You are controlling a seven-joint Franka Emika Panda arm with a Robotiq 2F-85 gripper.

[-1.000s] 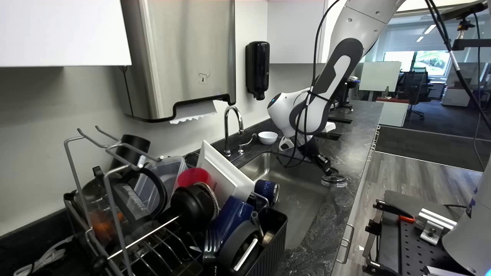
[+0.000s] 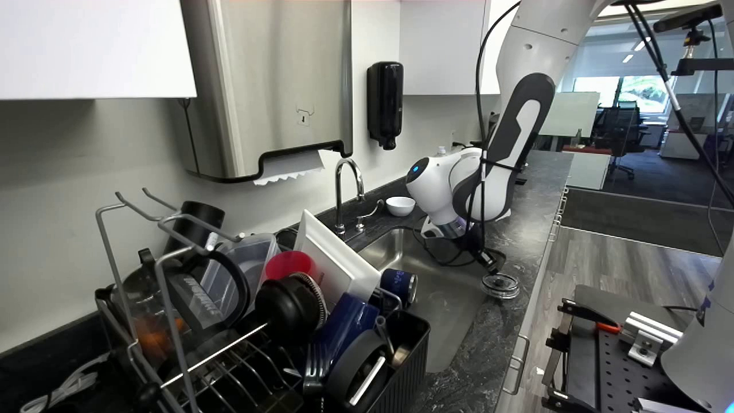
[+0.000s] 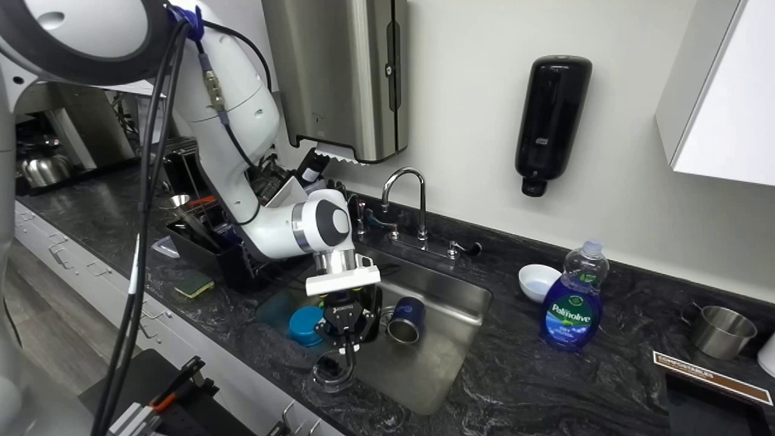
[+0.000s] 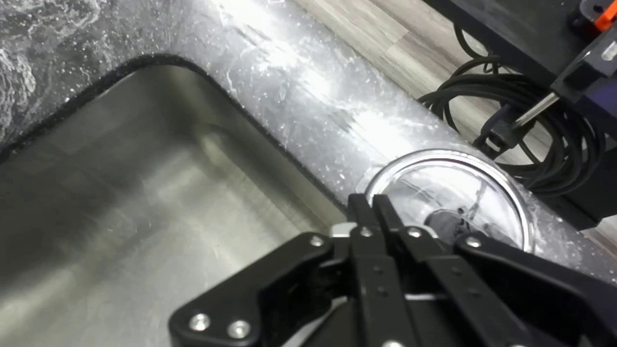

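A round clear glass piece with a shiny rim, like a lid or shallow dish [image 4: 462, 191], lies in view over the counter strip between sink and front edge. My gripper is shut on its sink-side rim, the two fingertips nearly together. In exterior view 1 the glass piece [image 2: 500, 288] shows just below the gripper [image 2: 491, 267]. Exterior view 2 shows the glass piece [image 3: 331, 378] at the lower end of the downward-pointing gripper [image 3: 350, 352]. Whether the glass touches the counter I cannot tell.
The steel sink [image 3: 443, 370] holds a blue mug [image 3: 407, 320] and a blue bowl [image 3: 305, 324]. A full dish rack [image 2: 227, 358] stands left of it in exterior view 1. A soap bottle [image 3: 574, 301] and white bowl [image 3: 538, 280] stand right of the sink.
My gripper and the glass piece have moved down toward the counter. The grip on the glass has stayed.
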